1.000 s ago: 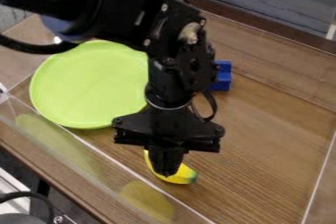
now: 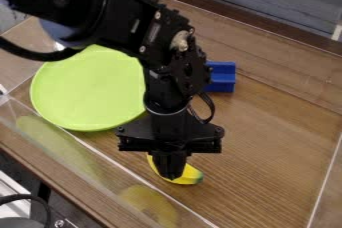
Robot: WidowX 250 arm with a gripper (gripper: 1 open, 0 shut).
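The black gripper [image 2: 170,162] hangs low at the centre of the camera view, fingertips pointing down over a yellow banana-like object [image 2: 187,176] on the wooden table. The fingers overlap part of the yellow object, and whether they touch it is unclear. The gripper looks shut; I cannot see anything held between its fingers.
A large green plate [image 2: 70,94] lies to the left, partly behind the arm. A blue block [image 2: 221,80] sits behind the gripper to the right. The table [image 2: 267,152] is clear on the right. A clear panel edge runs along the near left.
The arm has shifted very slightly over the last second, staying low over the yellow object. The other things stand where they were.
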